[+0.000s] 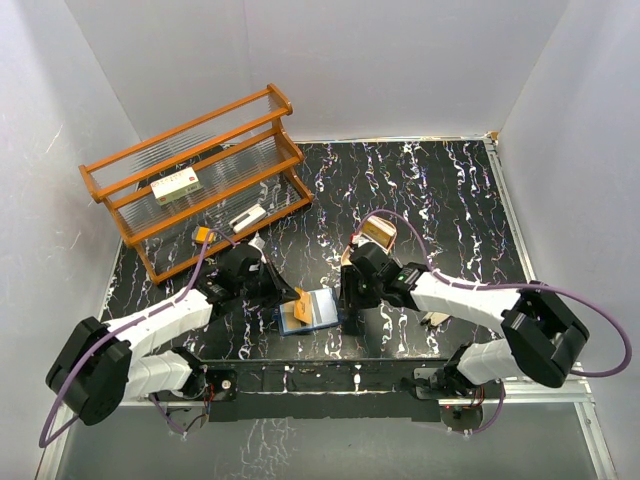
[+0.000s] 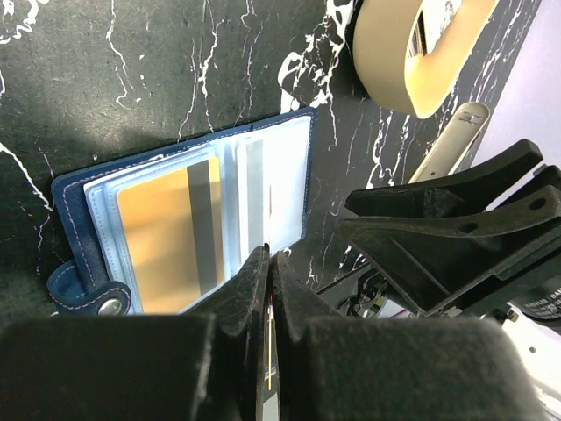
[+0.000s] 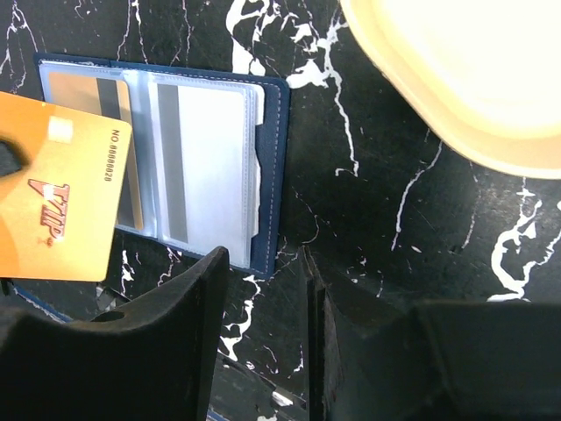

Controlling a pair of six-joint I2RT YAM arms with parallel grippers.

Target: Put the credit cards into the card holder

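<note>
A blue card holder (image 1: 322, 307) lies open on the marble table, with an orange card (image 2: 168, 235) in a clear sleeve and white sleeves on its other side (image 3: 208, 159). My left gripper is shut on an upright orange card (image 3: 54, 187), seen edge-on below its fingertips in the left wrist view and face-on in the right wrist view. My right gripper stands open at the holder's right edge, nothing between its fingers.
A beige tray (image 3: 456, 79) lies behind my right gripper. A tan object (image 2: 451, 140) is at the right. A wooden rack (image 1: 190, 180) with boxes fills the back left. The back right of the table is clear.
</note>
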